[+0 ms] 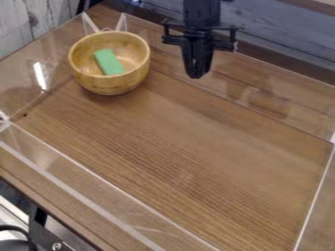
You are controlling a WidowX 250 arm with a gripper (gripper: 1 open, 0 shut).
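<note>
A black gripper [199, 61] hangs at the top centre of the camera view, pointing down over the back of the wooden table, to the right of a wooden bowl [131, 76]. Its fingertips are dark and close together; whether anything is between them cannot be made out. A green block [106, 61] lies inside the bowl, toward its left side.
The wooden table [197, 167] is bare across the middle, front and right. Light walls or rims run along the left, back and right edges. A dark cable [14, 235] shows at the bottom left corner.
</note>
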